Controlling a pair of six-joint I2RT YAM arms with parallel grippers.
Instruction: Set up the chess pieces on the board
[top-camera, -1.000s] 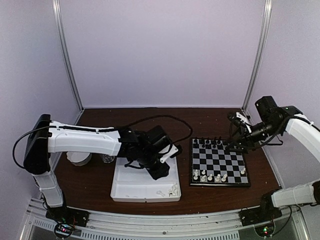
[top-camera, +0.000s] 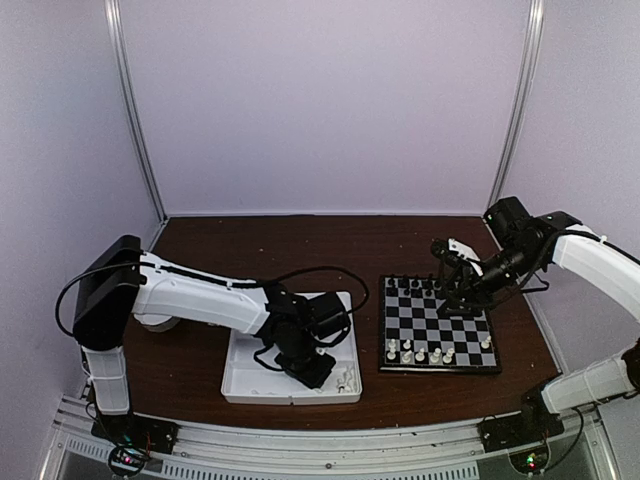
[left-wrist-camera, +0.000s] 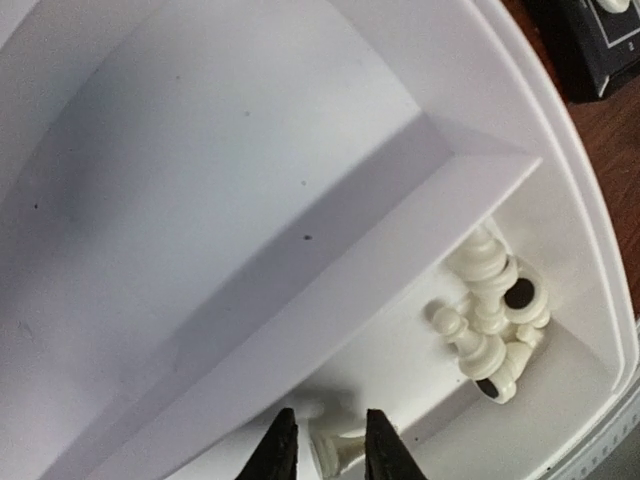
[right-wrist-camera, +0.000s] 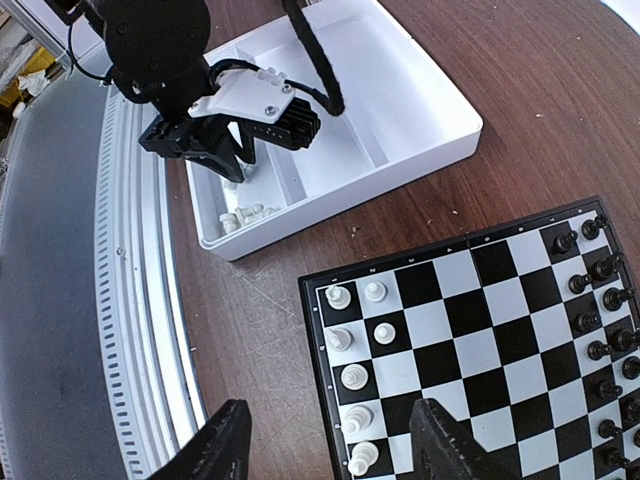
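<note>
In the white tray (top-camera: 250, 380), my left gripper is down in the small compartment, its fingers part open around a white piece (left-wrist-camera: 335, 452) lying on its side. Several more white pieces (left-wrist-camera: 480, 355) lie heaped at that compartment's end. The chessboard (right-wrist-camera: 465, 330) holds black pieces (right-wrist-camera: 585, 320) along one side and several white pieces (right-wrist-camera: 355, 376) along the other. My right gripper hangs open over the board's region, nothing between its fingers.
Bare wooden table (top-camera: 300, 240) spans the back. A white bowl (top-camera: 158, 322) is partly hidden behind my left arm. The tray's larger compartment looks empty.
My left gripper has moved down and toward the front of the tray. The right arm moved slightly left over the board.
</note>
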